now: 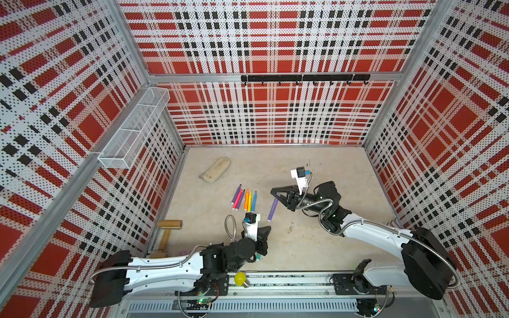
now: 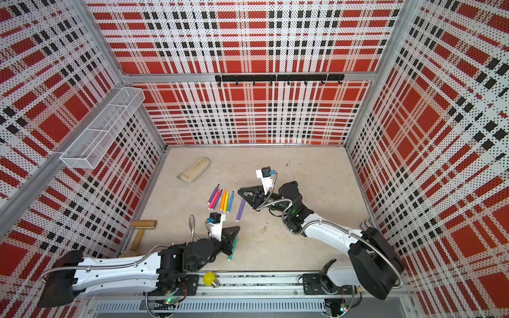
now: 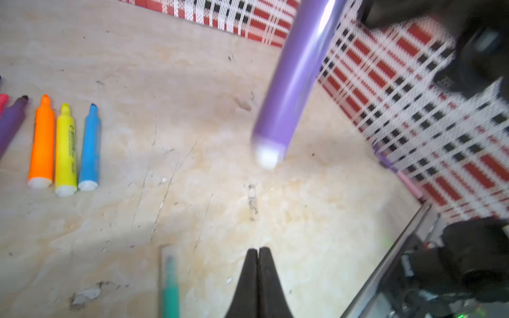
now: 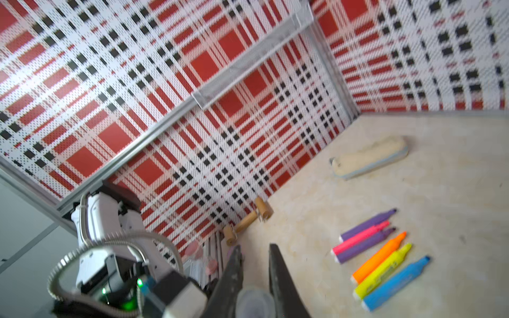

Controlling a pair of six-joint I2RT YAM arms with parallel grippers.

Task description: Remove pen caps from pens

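Note:
A purple pen hangs from my right gripper, which is shut on its upper part. In the left wrist view the purple pen slants down, its white-ended bottom free above the table. The right wrist view shows its round end between the fingers. My left gripper is shut with nothing between its fingertips, below and apart from that pen. Left of it lies a teal piece, partly out of frame. In a row lie an orange pen, a yellow pen and a blue pen, narrow tips showing.
Beside them are a pink pen and two purple pens. A beige pouch lies at the back left, a wooden mallet at the left edge. The table's right half is mostly clear.

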